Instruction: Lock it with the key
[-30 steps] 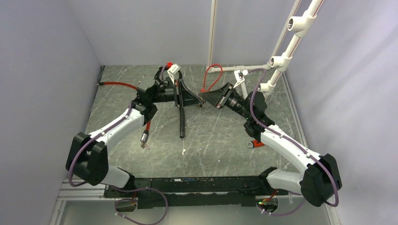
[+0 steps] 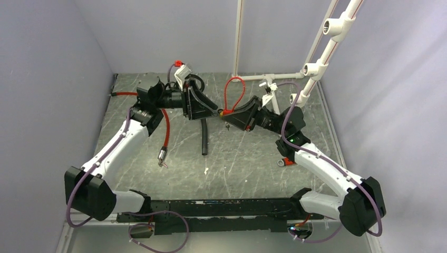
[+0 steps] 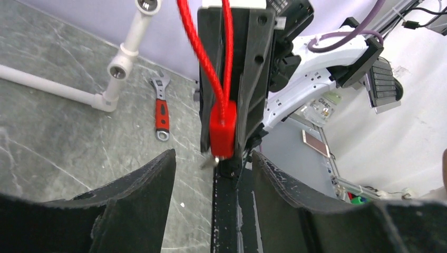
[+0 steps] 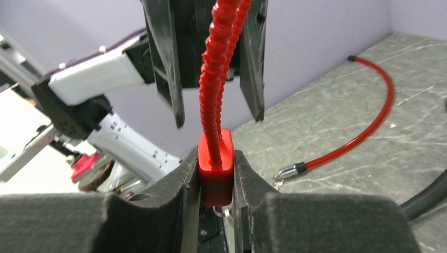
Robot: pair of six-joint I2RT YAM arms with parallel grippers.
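Observation:
A red padlock with a long red cable loop is held upright between the fingers of my right gripper, its body touching both pads. Below the lock body, a small metal key sticks out in the left wrist view, blurred; a ring and key dangle there from above. Facing it from the left is my left gripper, open, its fingertips a short way off the lock with nothing between them. Whether the cable's ends are seated in the lock cannot be told.
On the grey table lie a red cable lock with keys, a black tube and a red-handled wrench. A white pipe frame stands at the back right. The table's front middle is mostly clear.
My left gripper has backed off leftward from the lock. The right gripper's tip, with the lock and cable loop, has moved slightly left and toward the front. Dangling keys now show below the lock.

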